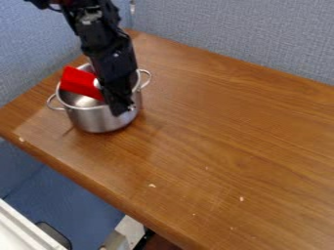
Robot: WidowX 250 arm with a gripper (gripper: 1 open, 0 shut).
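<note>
A steel pot [98,117] with two handles stands near the left edge of the wooden table. A red object [80,81] leans tilted inside it, its upper end above the rim. My black gripper [120,105] reaches down over the right side of the pot, beside the red object. Its fingertips are dark and hard to make out, and nothing shows held between them.
The wooden table [229,146] is clear to the right and front, apart from a few small white specks. Grey-blue padded panels line the back and left. White items lie below the table's edge at the lower left.
</note>
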